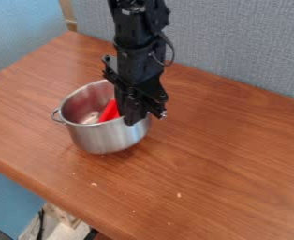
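Observation:
A steel pot (105,136) with a wire side handle stands on the wooden table, left of centre. A red object (109,112) shows inside it. My black gripper (132,114) is down at the pot's right rim, its tips partly over the inside; whether it is shut or holding anything is hard to see, as the fingers are dark and overlap.
The table (225,178) is clear to the right and behind the pot. A grey padded wall (237,47) stands at the back, with a blue surface beyond the left edge.

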